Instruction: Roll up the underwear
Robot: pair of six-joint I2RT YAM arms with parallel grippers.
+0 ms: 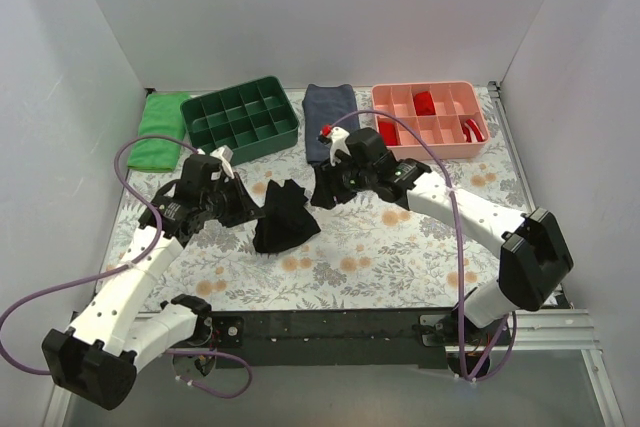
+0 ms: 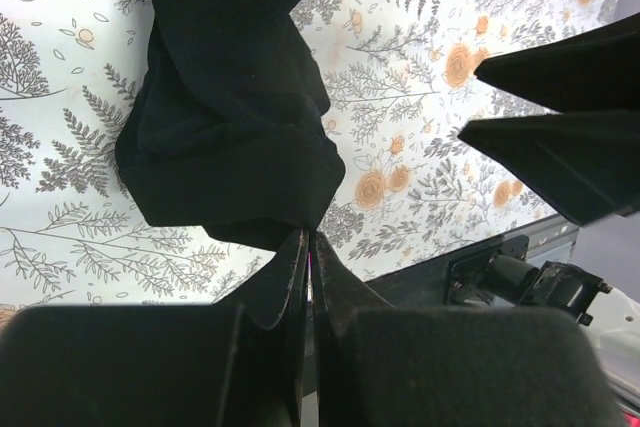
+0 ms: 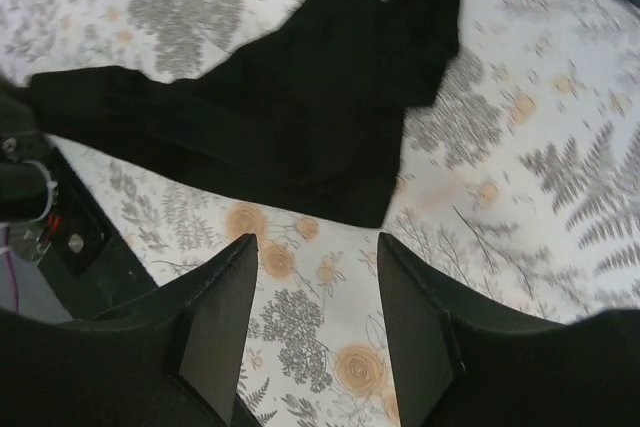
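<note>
Black underwear (image 1: 285, 227) lies rumpled on the floral table in the middle, between the two grippers. My left gripper is shut with its tips at the cloth's near edge in the left wrist view; whether fabric is pinched in it is hard to make out. My right gripper hangs open above and to the right of the underwear (image 3: 320, 117), with nothing between its fingers. Its black fingers (image 2: 550, 157) also show at the right of the left wrist view.
At the back stand a green compartment box (image 1: 239, 143), a pink compartment box (image 1: 445, 142) and a folded grey-blue cloth (image 1: 330, 107). A green cloth (image 1: 155, 122) lies at back left. The front of the table is clear.
</note>
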